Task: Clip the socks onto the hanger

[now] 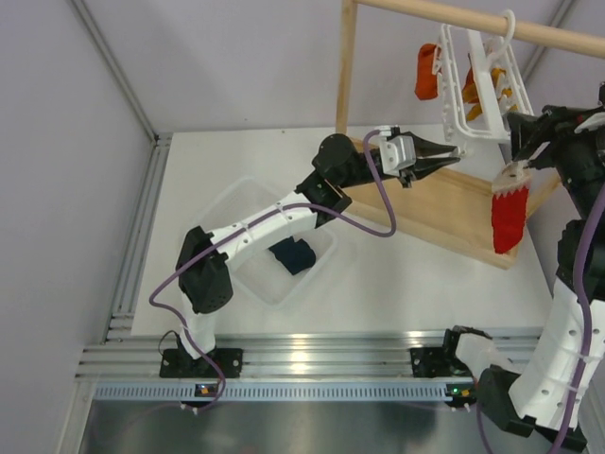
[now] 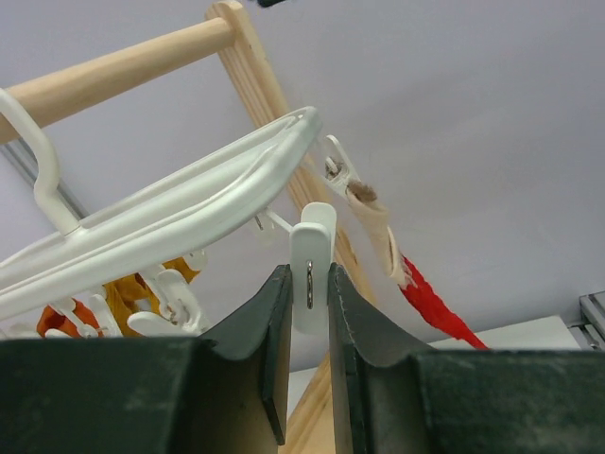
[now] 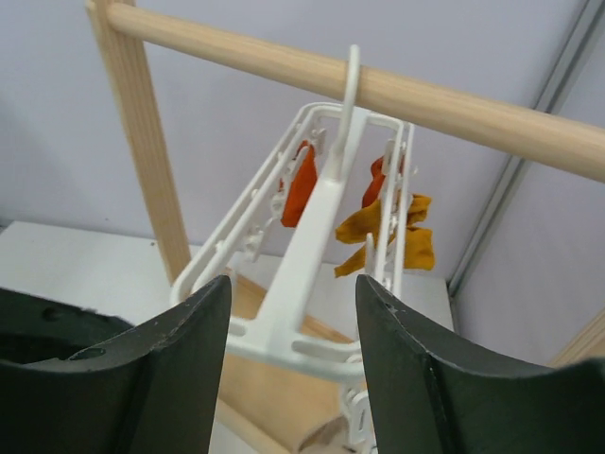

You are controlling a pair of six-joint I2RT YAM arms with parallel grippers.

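The white hanger [image 1: 490, 85] hangs by its hook from a wooden bar. My left gripper is shut on a white clip [image 2: 312, 248] at the hanger's corner. A red sock with a tan top [image 1: 509, 219] dangles from a clip near the front end. Orange [image 3: 301, 186] and mustard [image 3: 418, 248] socks hang farther back. My right gripper is open at the near end; its fingers stand apart, and the hanger's white frame shows through the gap. Whether they touch it, I cannot tell. A dark sock [image 1: 295, 255] lies in the clear bin [image 1: 326, 248].
The wooden bar [image 1: 558, 38] runs above the hanger, with an upright post [image 1: 346, 66] on its left. The rack's wooden base [image 1: 425, 213] lies below. White table surface [image 1: 406, 288] is free in front of it.
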